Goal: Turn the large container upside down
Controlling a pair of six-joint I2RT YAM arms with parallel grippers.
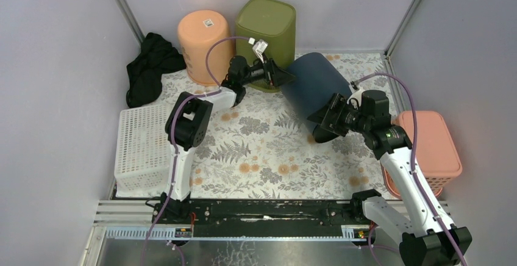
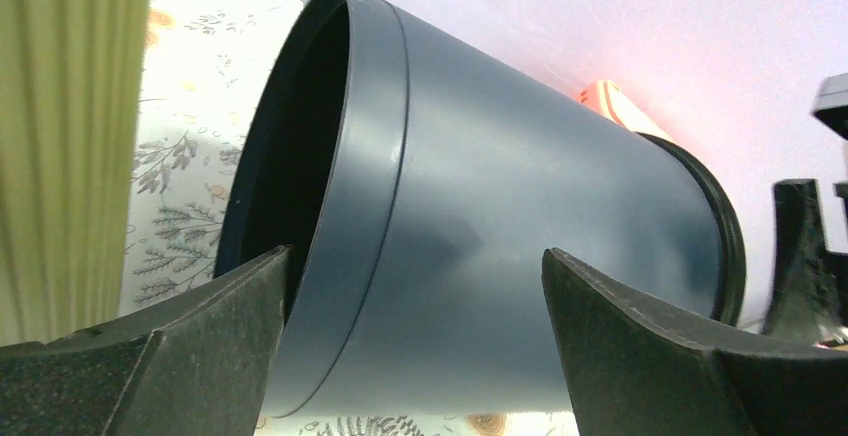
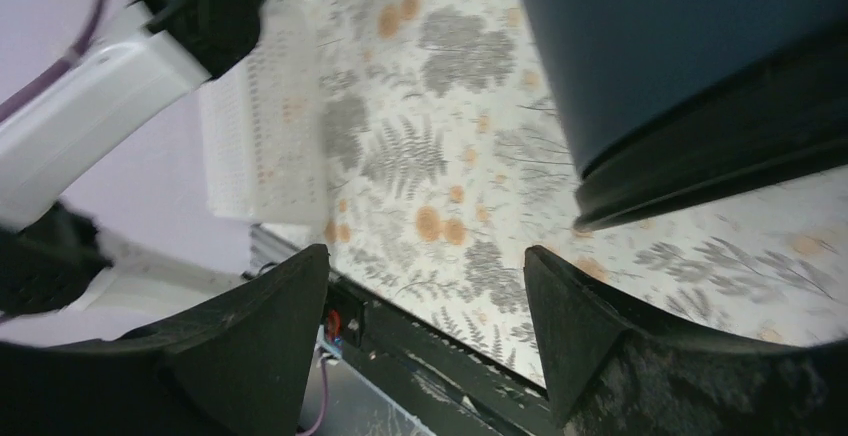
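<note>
The large dark blue container lies on its side, slanted, with its open mouth towards the back left and its black end towards the front. My left gripper is at the mouth end; its fingers are spread, and in the left wrist view one fingertip overlaps the rim. Whether the fingers touch the wall is unclear. My right gripper is beside the black end, fingers apart. In the right wrist view the mat and the table's black front edge show between its fingers, with the container off to the right.
A green bin and an orange bin stand at the back, the green one close to my left gripper. A white basket is on the left, and an orange basket on the right. The front middle of the floral mat is clear.
</note>
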